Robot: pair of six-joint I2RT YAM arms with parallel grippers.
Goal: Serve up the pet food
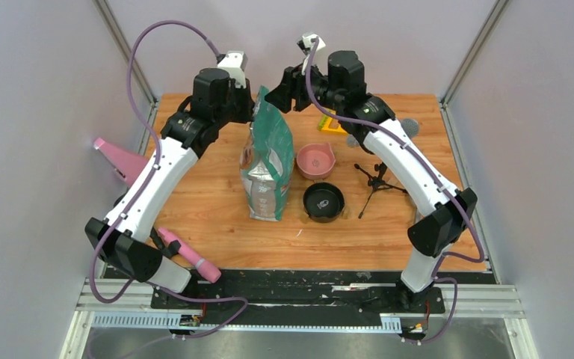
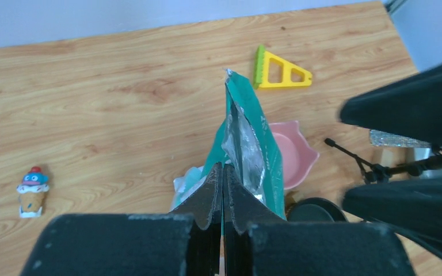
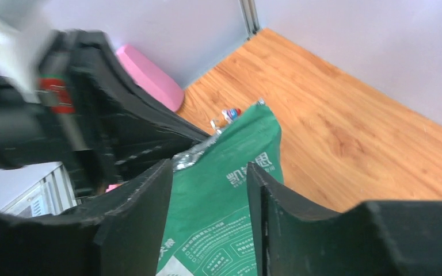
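A tall teal-and-silver food bag [image 1: 267,176] stands upright mid-table, its crimped top rising between both grippers. My left gripper [image 1: 248,112] is at the bag's top on the left; in its wrist view its fingertips [image 2: 213,190] are together, with the bag behind them. My right gripper [image 1: 276,101] is just right of the top, its fingers [image 3: 270,201] apart, the teal bag top [image 3: 230,167] beyond them. A pink bowl [image 1: 315,159] and a black bowl [image 1: 323,200] sit right of the bag.
A yellow toy [image 2: 288,80], a black tripod stand [image 1: 377,183] and a small figurine [image 2: 33,192] lie on the table. Pink cylinder [image 1: 205,265] at front left. The left and front-middle table is mostly clear.
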